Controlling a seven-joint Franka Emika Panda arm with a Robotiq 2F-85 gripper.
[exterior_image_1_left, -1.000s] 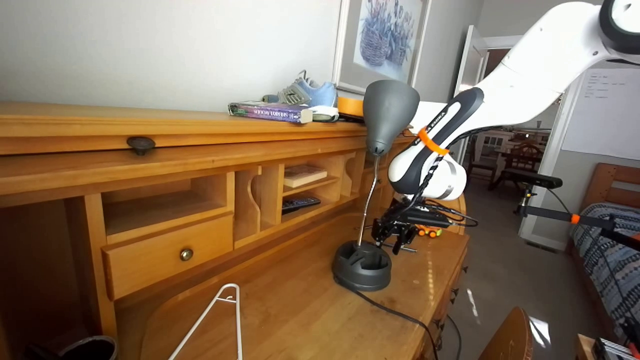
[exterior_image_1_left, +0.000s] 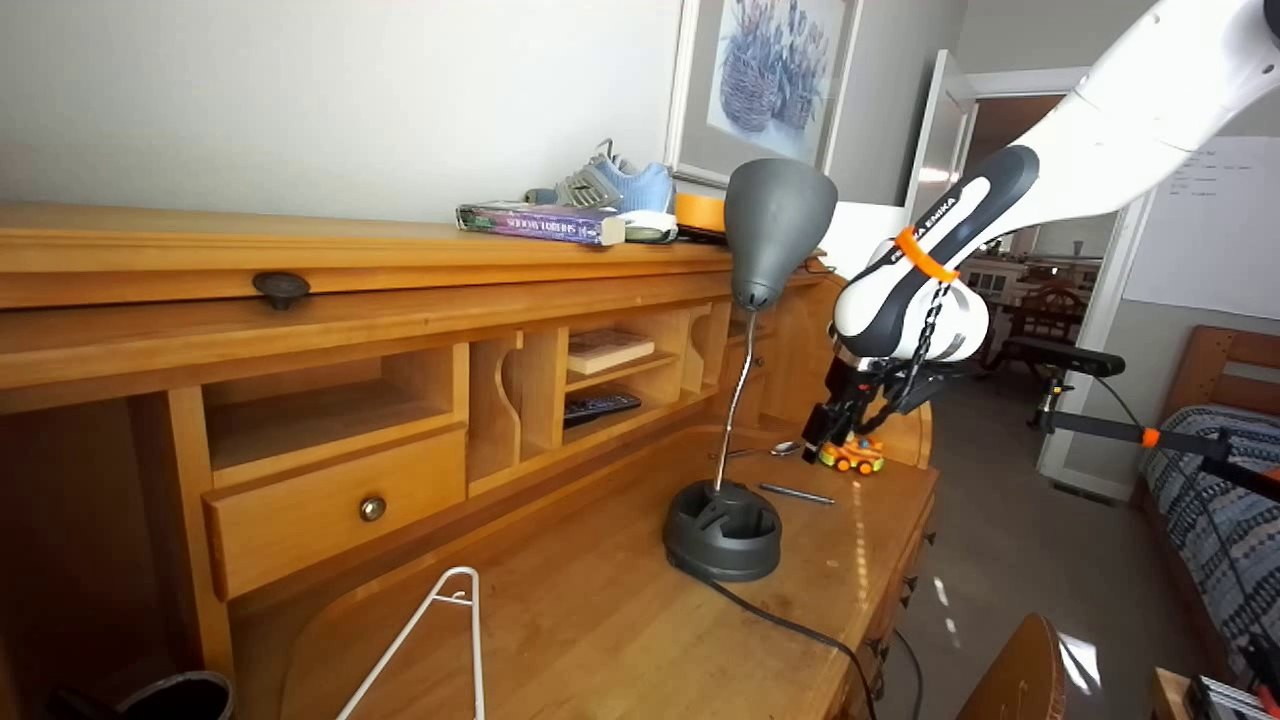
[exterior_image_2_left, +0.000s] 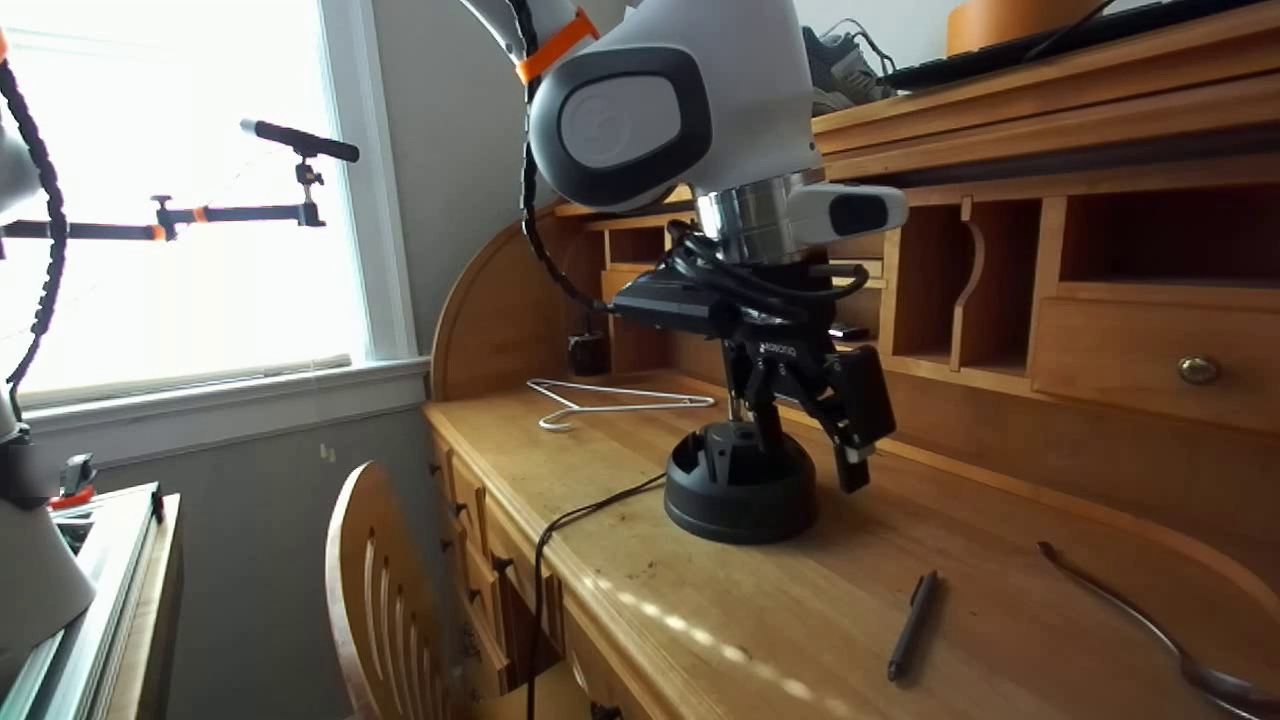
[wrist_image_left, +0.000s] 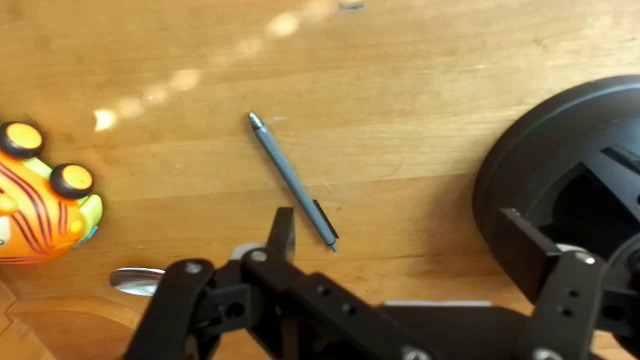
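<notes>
My gripper is open above the desk, and its fingers (wrist_image_left: 280, 233) are wide apart with nothing held between them. A grey pen (wrist_image_left: 291, 177) lies flat on the wood; in the wrist view its clip end is near the left finger. To the right, the black lamp base (wrist_image_left: 540, 144) extends behind the other finger. An orange toy car (wrist_image_left: 36, 204) is at the left edge, partly cut off, and a spoon (wrist_image_left: 135, 281) shows in part below it. In exterior view 2 the gripper (exterior_image_2_left: 806, 450) hangs in front of the lamp base, higher than the pen (exterior_image_2_left: 915, 626).
The lamp's tall neck and grey shade (exterior_image_1_left: 780, 222) rise close beside the arm. A lamp cord (exterior_image_1_left: 792, 620) runs over the desk's front edge. A white hanger (exterior_image_1_left: 476, 636) lies at the other end. Cubbyholes line the back, and a chair (exterior_image_2_left: 381, 588) stands in front.
In exterior view 1 the arm has moved up and to the right, away from the lamp base. The gripper now stands in front of the toy car's left side. The desk objects look unmoved.
</notes>
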